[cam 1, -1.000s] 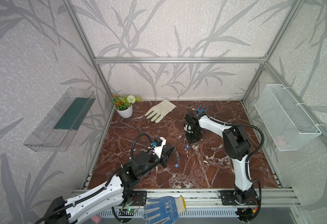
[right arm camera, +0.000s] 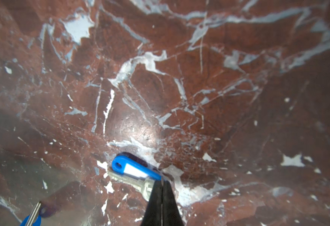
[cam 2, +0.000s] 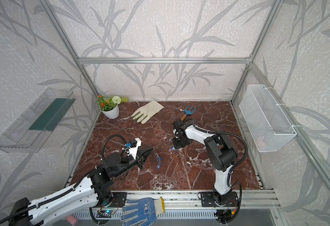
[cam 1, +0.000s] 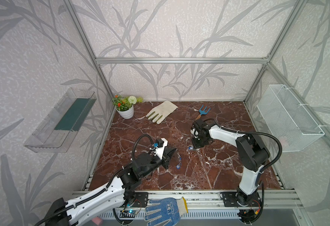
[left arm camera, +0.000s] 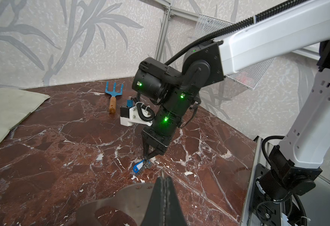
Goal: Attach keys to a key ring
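Note:
My left gripper is shut at the left of the table; a blurred grey metal loop [left arm camera: 134, 191], apparently the key ring, meets its fingers. Beside its tip in the top left view trail metal pieces with blue-tagged keys [cam 1: 178, 166]. The right gripper is shut, nothing visible gripped between its fingers. Its tips overlap the end of a single blue-tagged key [right arm camera: 134, 169] lying on the marble. The tag's holed end points away from the gripper; the fingers partly hide the other end. Another blue-tagged key [right arm camera: 31, 220] shows at the lower left corner.
Behind the right arm lies a blue garden fork [cam 1: 203, 110]. A cream glove [cam 1: 162, 111] and a flower pot [cam 1: 125, 112] stand toward the back left. Wire baskets hang on both sides, the right one [cam 1: 289, 116] white. The table's front middle is clear.
The right gripper has shifted slightly right and toward the front. The single key beneath it has turned and now lies more sideways. My left arm and its hanging keys look unmoved.

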